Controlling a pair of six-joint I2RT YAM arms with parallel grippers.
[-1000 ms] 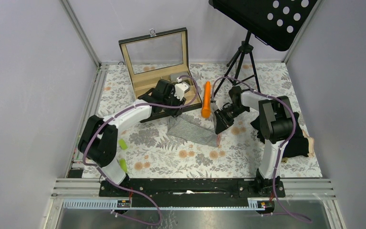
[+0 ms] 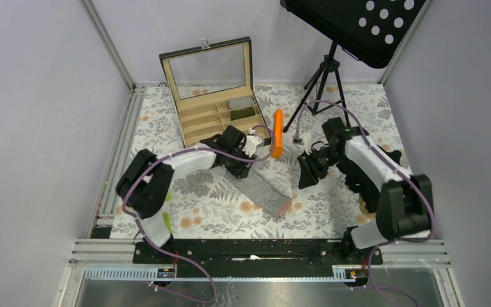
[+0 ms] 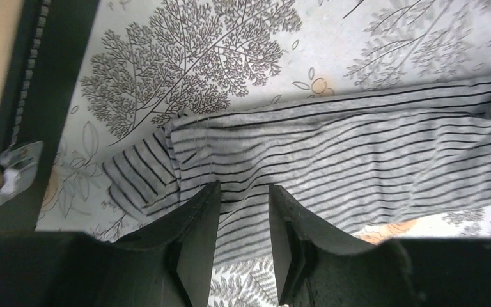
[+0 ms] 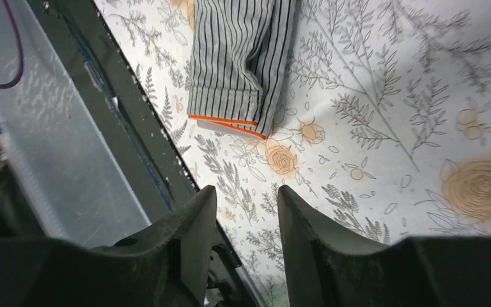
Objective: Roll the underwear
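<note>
The striped grey underwear [image 2: 262,192] lies as a long folded strip on the floral table, red-edged at its near right end, which shows in the right wrist view [image 4: 224,96]. My left gripper [image 2: 241,171] is over the far left end; in the left wrist view its fingers [image 3: 192,249] are parted above the creased cloth [image 3: 358,166], though whether they touch it is unclear. My right gripper [image 2: 310,176] hangs off to the right of the cloth, fingers apart with nothing between them.
An open wooden compartment box [image 2: 195,126] stands behind the cloth. An orange roll [image 2: 278,131] lies right of it. A black tripod stand [image 2: 329,65] is at the back right, dark cloth [image 2: 358,179] at the right. The front left table is fairly clear.
The cloth's right end has swung toward the front. My right gripper has left that end and moved right; my left gripper has moved slightly forward and down over the left end.
</note>
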